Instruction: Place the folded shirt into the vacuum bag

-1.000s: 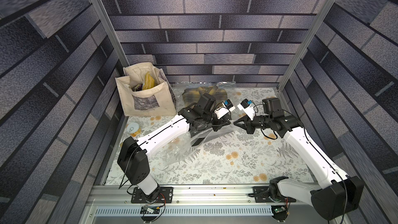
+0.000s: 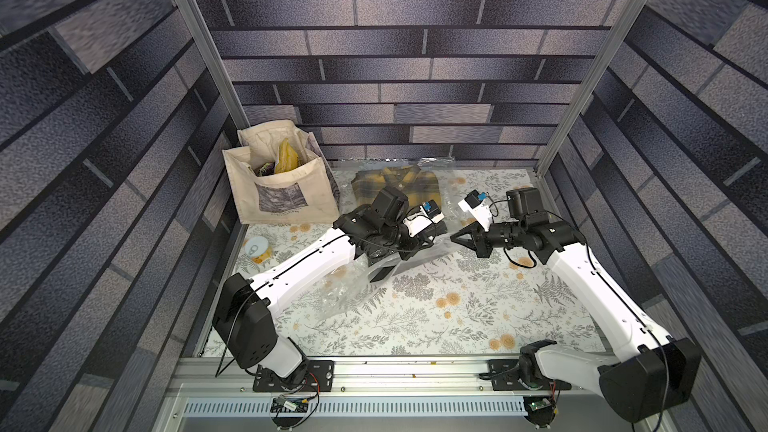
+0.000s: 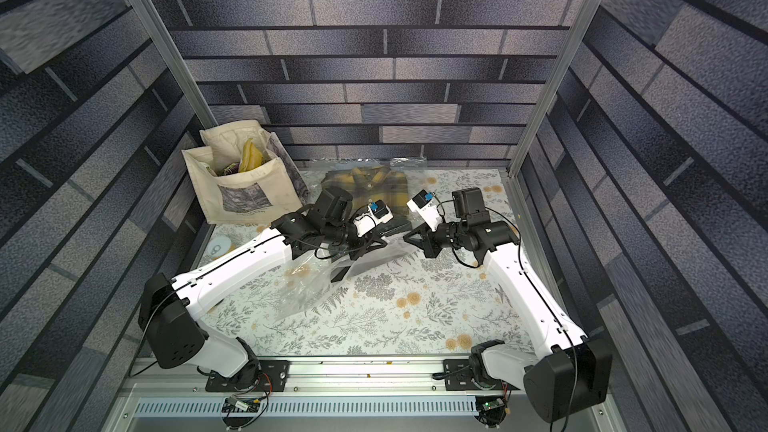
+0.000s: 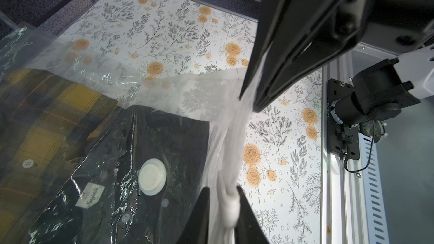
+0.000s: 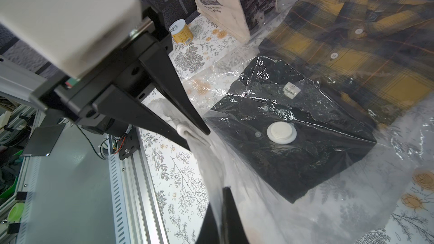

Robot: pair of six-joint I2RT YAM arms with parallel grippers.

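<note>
The folded plaid-and-black shirt [image 5: 397, 76] lies inside the clear vacuum bag [image 5: 384, 194], its dark part showing through the film beside the white round valve [image 5: 281, 132]. My left gripper stands part open around the bag's raised mouth edge, its fingers apart on either side of a small white piece [image 4: 230, 207] on that rim. To the right, my right gripper [image 2: 456, 238] is shut on the same edge; the film runs up between its fingers. In the top views the left arm hides part of the shirt and bag.
A cream tote bag [image 2: 296, 200] holding something yellow stands at the back left, a small yellow can [image 2: 258, 249] in front of it. The front and right of the floral table [image 2: 448, 328] are clear.
My left gripper has shifted left along the bag's mouth, so the gap to the right gripper is wider. The right arm and the shirt have not visibly moved.
</note>
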